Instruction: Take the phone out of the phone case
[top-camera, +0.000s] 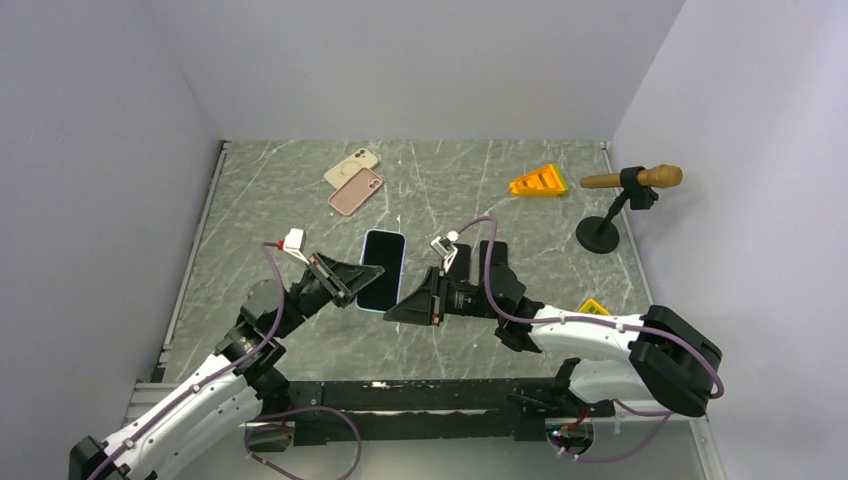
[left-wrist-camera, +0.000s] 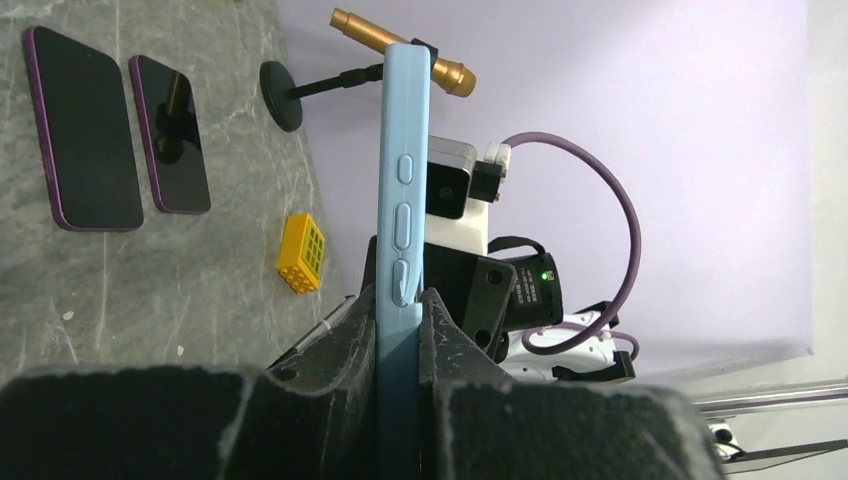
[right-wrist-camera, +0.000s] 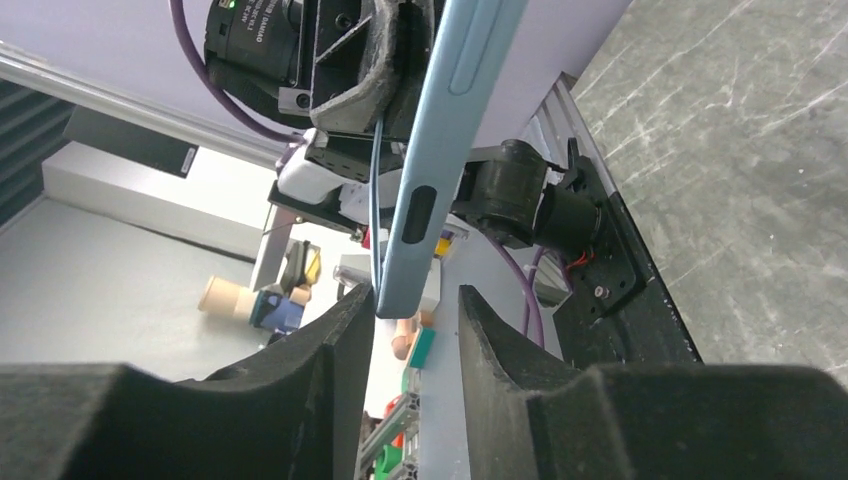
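A black-screened phone (top-camera: 384, 250) sits in a light blue case (left-wrist-camera: 402, 170), held up over the table between the arms. The left gripper is shut on the case's side, just below its buttons. Close to the phone's lower end, my right gripper (top-camera: 412, 312) is open, its fingers apart with nothing gripped between them. In the right wrist view, the case's lower corner (right-wrist-camera: 398, 295) reaches between the fingertip level, touching or nearly touching the left-hand finger (right-wrist-camera: 345, 350). A dark oblong slot shows in the case's side there.
Two dark phones (left-wrist-camera: 90, 130) lie right of centre, partly covered by the right arm from above. Beige (top-camera: 341, 173) and pink (top-camera: 356, 191) cases lie at the back left. An orange holder (top-camera: 539, 181) and a microphone stand (top-camera: 597, 235) are on the right. The table's left side is open.
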